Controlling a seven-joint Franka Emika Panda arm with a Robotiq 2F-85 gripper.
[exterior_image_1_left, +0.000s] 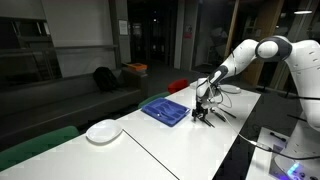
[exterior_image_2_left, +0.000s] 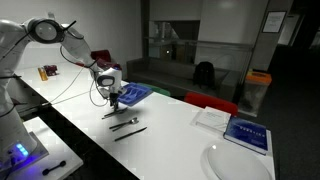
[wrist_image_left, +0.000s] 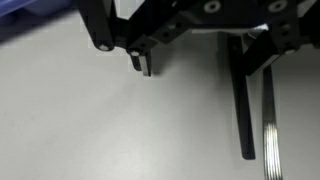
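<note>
My gripper hangs low over the white table at the near side of the blue tray, pointing down. Its two fingers stand wide apart in the wrist view, the left finger well clear of the right, with no object gripped. Below them a black bar-like utensil lies on the table, nearer the right finger. Beside it lies a thin metallic utensil, partly hidden under the right finger. In exterior view 2 a fork and a dark knife-like piece lie apart on the table in front of the gripper.
The blue tray sits close behind the gripper. A round white plate lies farther left. In exterior view 2 a blue-and-white flat item stands beyond the table's middle. Open tabletop spreads between the utensils and the plate.
</note>
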